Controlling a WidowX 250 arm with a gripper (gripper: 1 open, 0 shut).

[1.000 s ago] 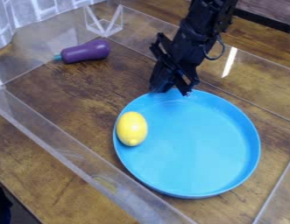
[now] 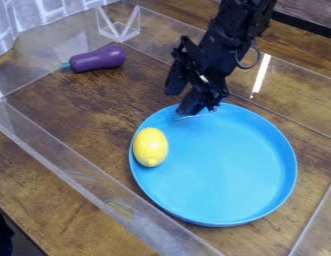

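Observation:
The black gripper (image 2: pixel 195 92) hangs over the back left rim of a round blue plate (image 2: pixel 215 175), its fingertips low near the rim. Whether anything is between its fingers is hidden by the dark body. A yellow oval object (image 2: pixel 150 147) lies on the left part of the plate. A purple eggplant-like object (image 2: pixel 98 59) lies on the wooden table to the upper left, apart from the gripper.
The wooden table (image 2: pixel 61 110) is clear left of the plate. A small clear object (image 2: pixel 118 28) stands at the back left. Transparent strips or walls run along the left and right edges.
The gripper has shifted slightly right and its lower part looks turned or spread differently. The plate, yellow object and purple object stay in place.

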